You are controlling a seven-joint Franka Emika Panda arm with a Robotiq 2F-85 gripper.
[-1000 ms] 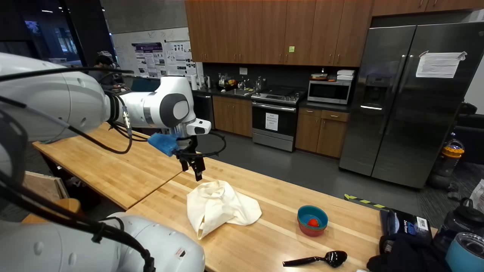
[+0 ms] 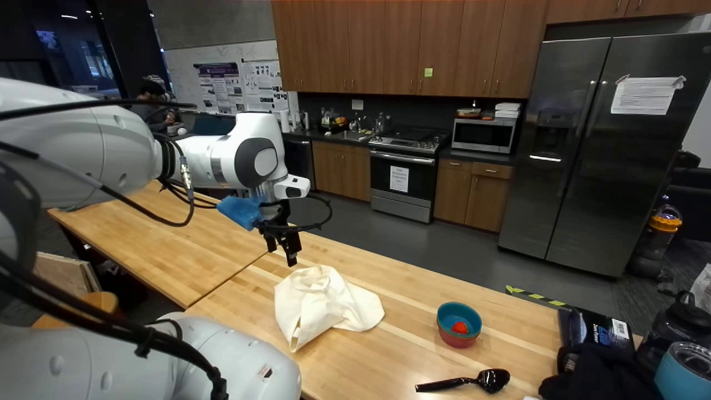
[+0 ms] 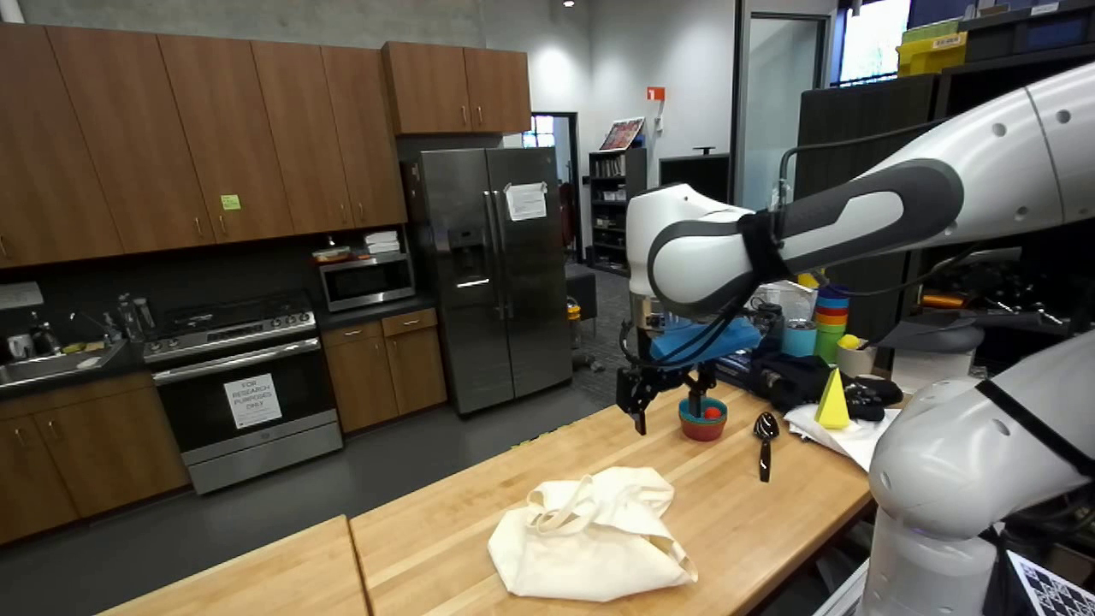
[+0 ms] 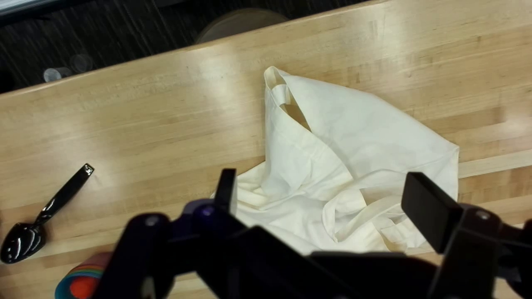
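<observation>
A cream cloth bag [image 2: 324, 303] lies crumpled on the wooden table, its handles loosely looped on top. In the wrist view the bag [image 4: 364, 124] spreads below my gripper, whose two dark fingers stand wide apart. Nothing is gripped between them. From the side, the gripper [image 2: 281, 259] hangs above the table just past the bag. A stack of colored bowls [image 2: 459, 324] holds a small red object [image 2: 460, 327]. Beside it rests a black spoon [image 2: 493, 380].
Dark cloth [image 2: 603, 373], a black box [image 2: 593, 331] and a blue cup [image 2: 686, 373] crowd one table end. A yellow wedge [image 3: 833, 402] stands near the robot's base. Bare wood [image 4: 149, 124] lies around the bag, and a seam divides the two tabletops.
</observation>
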